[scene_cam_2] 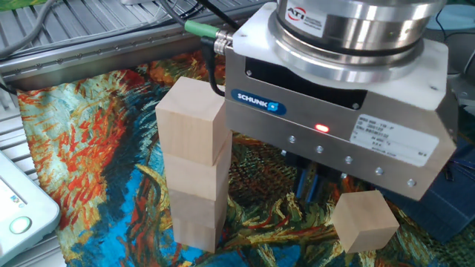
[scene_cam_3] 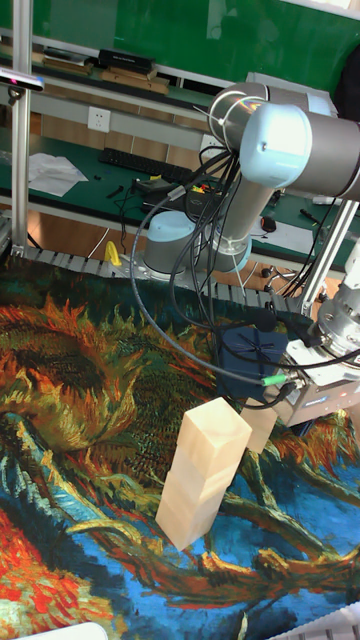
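Light wooden blocks form a tall upright stack (scene_cam_2: 194, 170), its tiers slightly out of line, left of my gripper (scene_cam_2: 307, 185). In exterior view 3 the stack (scene_cam_3: 202, 475) stands on the cloth with a loose cube partly behind it. A loose wooden cube (scene_cam_2: 364, 221) lies to the right and nearer the camera, apart from the stack. The same cube (scene_cam_3: 259, 427) shows partly behind the stack in the other view. Dark blue fingers (scene_cam_2: 312, 190) hang below the grey gripper housing, left of the cube and clear of it. The housing hides most of the fingers, and nothing is seen held.
A colourful painted cloth (scene_cam_2: 82, 148) covers the table. A dark blue box (scene_cam_3: 250, 357) stands beyond the loose cube, by the arm. A white device (scene_cam_2: 22, 204) sits at the left edge. Open cloth lies left of the stack.
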